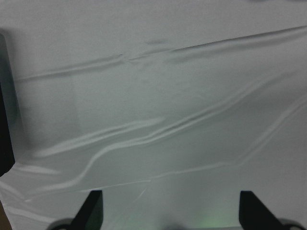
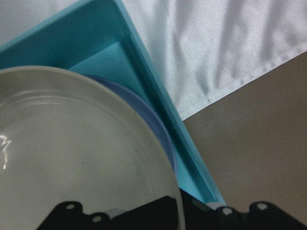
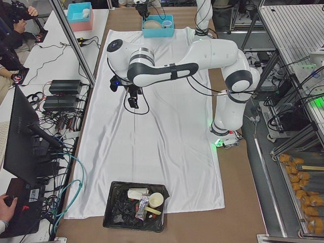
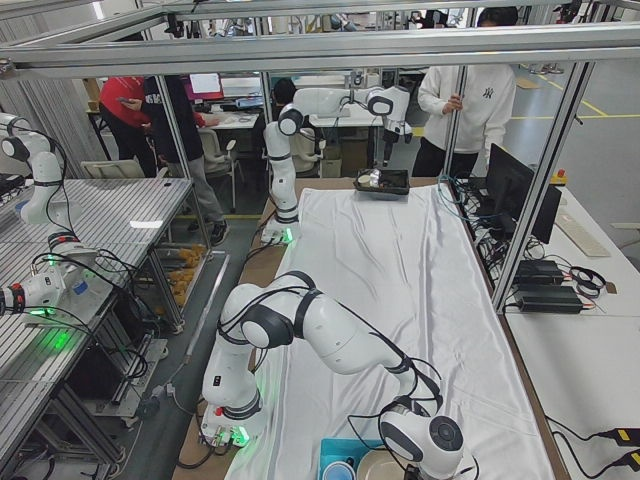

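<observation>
At the far end of the cloth in the left camera view, a blue tray (image 3: 157,33) holds a beige plate (image 3: 152,25) and a light blue round item (image 3: 167,24). In the right wrist view my right gripper is shut on the rim of the plate (image 2: 72,139), which sits inside the tray over a blue dish (image 2: 160,134). My left gripper hangs over bare white cloth, its fingers wide apart with nothing between them.
A black bin (image 3: 121,202) with assorted items sits at the near end of the cloth. The middle of the white cloth (image 3: 152,152) is clear. Monitors and cables crowd the side table.
</observation>
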